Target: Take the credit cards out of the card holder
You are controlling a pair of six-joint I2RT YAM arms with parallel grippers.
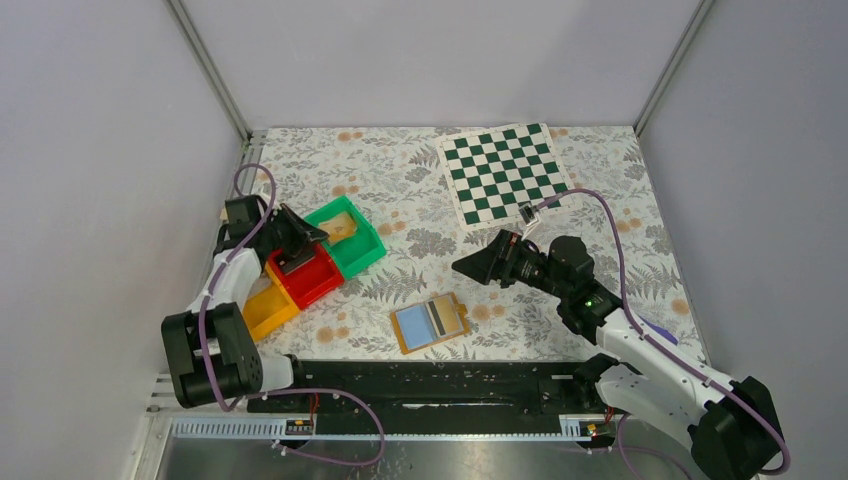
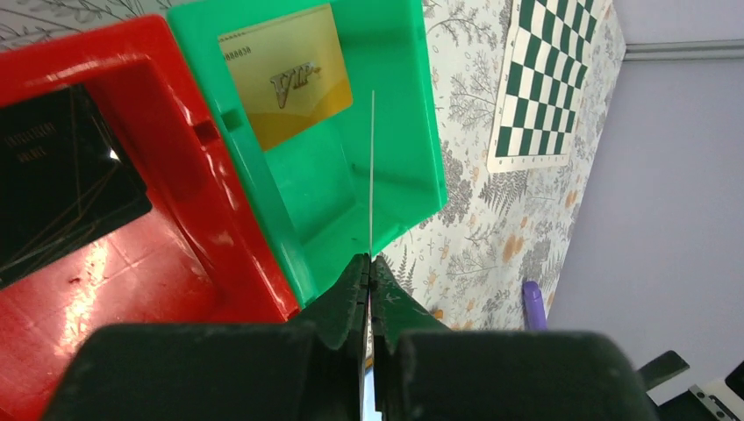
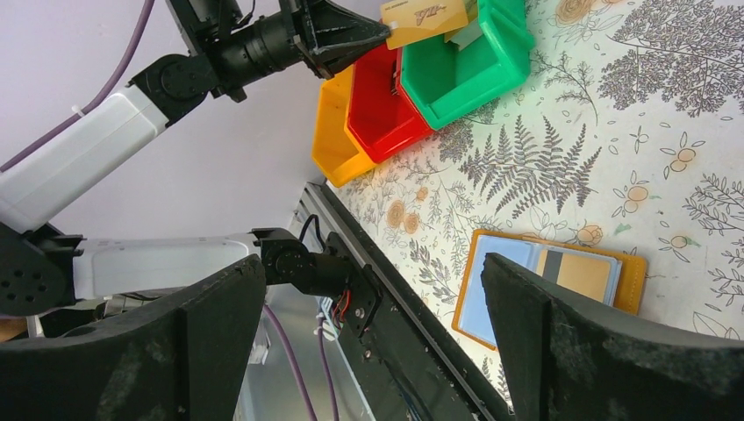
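Observation:
My left gripper is shut on a gold card, whose thin edge shows between the fingertips in the left wrist view. This card hangs over the green bin (image 1: 370,252). A second gold card (image 2: 285,74) lies inside that bin, and a black card (image 2: 61,175) is in the red bin (image 1: 318,284). The orange-edged flat piece, seemingly the card holder (image 1: 415,327), lies open near the table's front, with a pale blue side and a tan, dark-striped side. Above the table to its right, my right gripper stands open and empty.
A yellow bin (image 1: 268,311) adjoins the red one on the left. The checkered board (image 1: 505,175) lies flat at the back. A purple object (image 2: 533,305) rests by the right edge. Patterned tabletop between bins and board is free.

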